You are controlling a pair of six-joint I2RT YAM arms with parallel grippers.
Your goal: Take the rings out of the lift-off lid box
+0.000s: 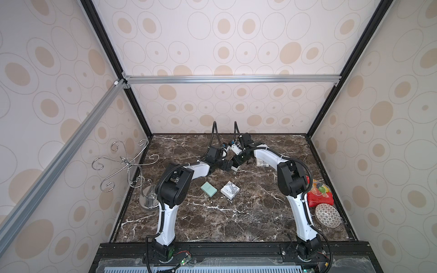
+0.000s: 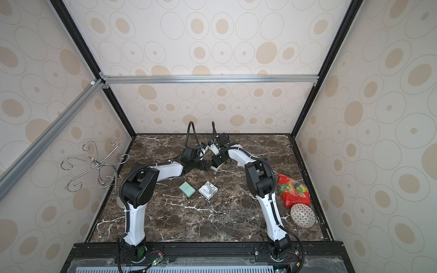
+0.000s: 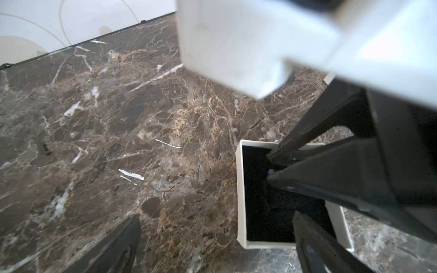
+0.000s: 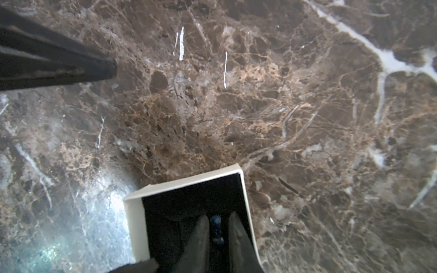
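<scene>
An open box (image 3: 241, 191), white rimmed with a black lining, sits on the marble top between both grippers. Deep inside it is a small blue item (image 4: 216, 227), perhaps a ring. My right gripper reaches into the box, part open, its fingertips either side of the blue item; whether they touch it I cannot tell. In the left wrist view my left gripper stands open beside the box, one finger over its near part, nothing held.
A mint box (image 1: 209, 188) and a white patterned box (image 1: 230, 190) lie nearer the front. Another pale item is partly behind the right arm. A red bag (image 2: 295, 193), a patterned round mat (image 2: 302, 215) and a metal stand (image 1: 127, 161) are at the sides.
</scene>
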